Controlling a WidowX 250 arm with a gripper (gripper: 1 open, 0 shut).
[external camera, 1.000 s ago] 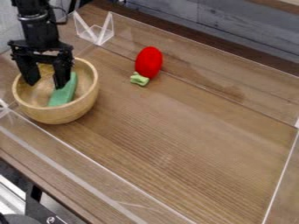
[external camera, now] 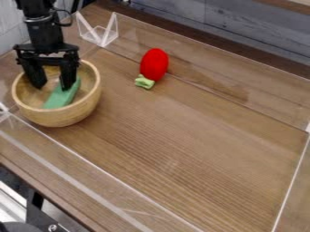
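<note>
A wooden bowl [external camera: 72,113] stands at the left edge of the table with a green elongated object [external camera: 63,94] lying in it. My black gripper [external camera: 51,74] is lowered over and into the bowl, open, its fingers by the green object. Whether they touch it is hard to tell.
A red oval object [external camera: 154,63] with a small pale green piece [external camera: 144,82] beside it lies at the upper middle. A clear V-shaped plastic piece [external camera: 97,33] stands at the back left. The middle and right of the wooden table are otherwise clear.
My gripper has shifted slightly within the bowl area. The bowl and other objects look nearly unchanged.
</note>
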